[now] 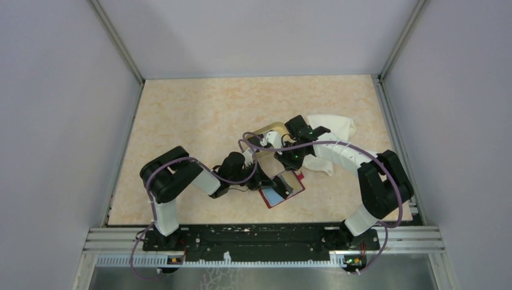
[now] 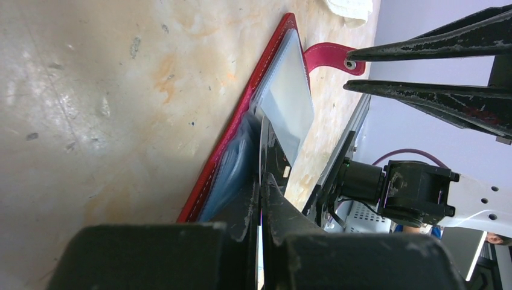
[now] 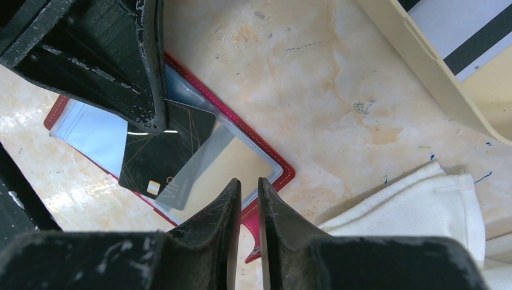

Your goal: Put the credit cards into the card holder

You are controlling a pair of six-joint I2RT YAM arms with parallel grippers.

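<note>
The red card holder [image 1: 272, 197] lies open with clear sleeves near the table's front. A black card [image 3: 158, 158] lies in it, partly under a clear sleeve. My left gripper [image 1: 263, 181] is shut at the card's edge, low over the holder; in the left wrist view its fingertips [image 2: 269, 193] meet by that card, and whether they pinch anything thin is hidden. My right gripper [image 1: 292, 167] hangs above the holder's right end; in the right wrist view its fingertips [image 3: 247, 187] are slightly apart with nothing seen between them.
A tan tray [image 3: 447, 78] with cards stands behind the holder. A white cloth [image 3: 410, 211] lies to the right, partly under the right arm. The table's left and back are clear.
</note>
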